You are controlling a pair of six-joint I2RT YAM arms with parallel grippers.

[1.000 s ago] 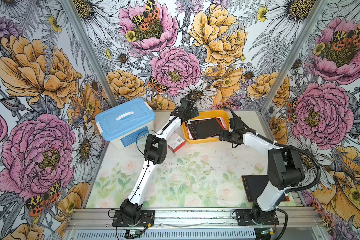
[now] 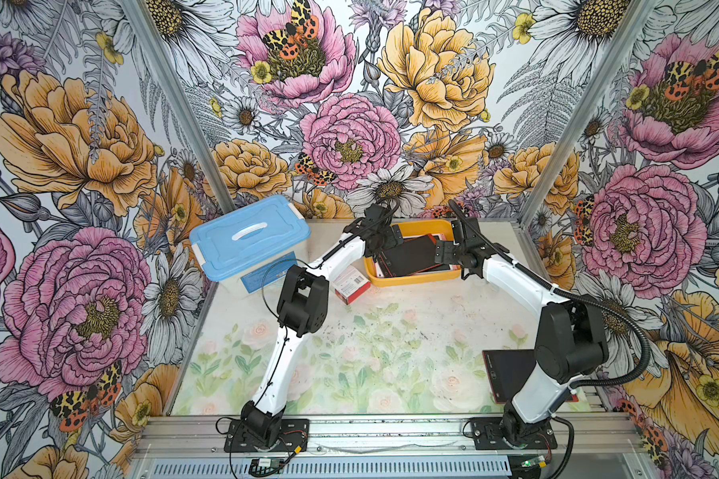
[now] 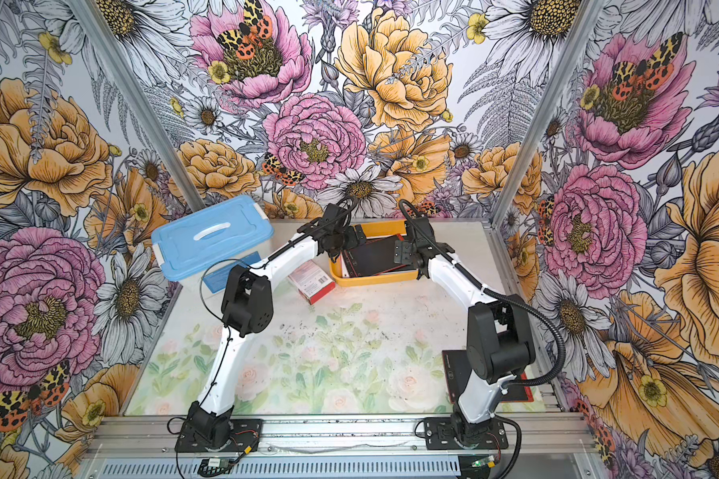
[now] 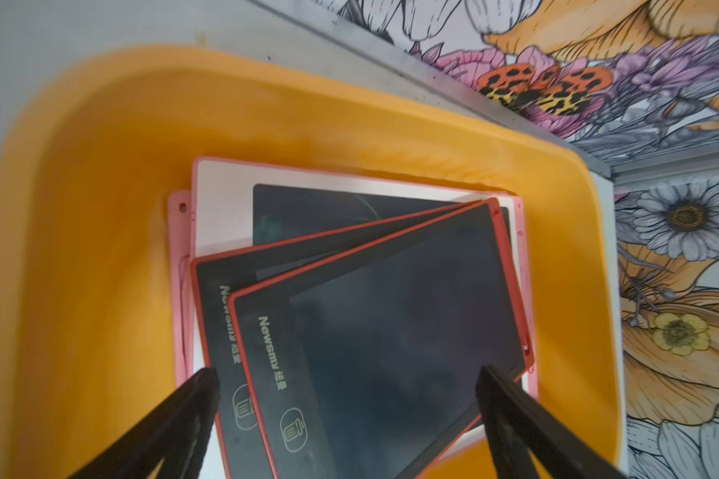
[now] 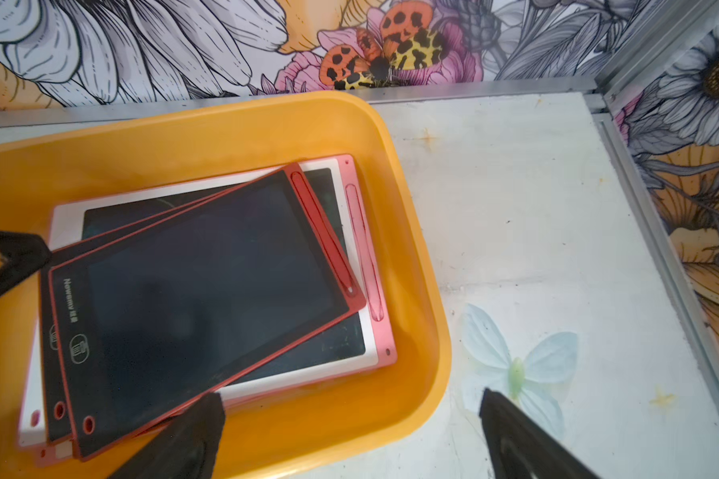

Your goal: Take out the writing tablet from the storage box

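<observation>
An orange storage box [image 4: 72, 319] at the back centre holds stacked writing tablets: a black, red-rimmed one [image 5: 191, 295] on top, a similar one beneath it, and larger white and pink ones [image 4: 219, 191] at the bottom. My left gripper hangs over the box's left part, fingers apart with nothing held, above the top tablet. My right gripper is over the box's right part, also open and empty, its fingertips around the near right area of the box.
A blue-lidded bin [image 2: 247, 231] stands left, a red-and-white carton [image 3: 311, 281] by the front left corner of the orange box. Another black tablet [image 2: 507, 371] lies at front right, by the right arm's base. The middle foreground is clear.
Both arms have shifted: my right gripper moved back and up over the box, and my left gripper moved a little rightward over it. The tablets look unmoved.
</observation>
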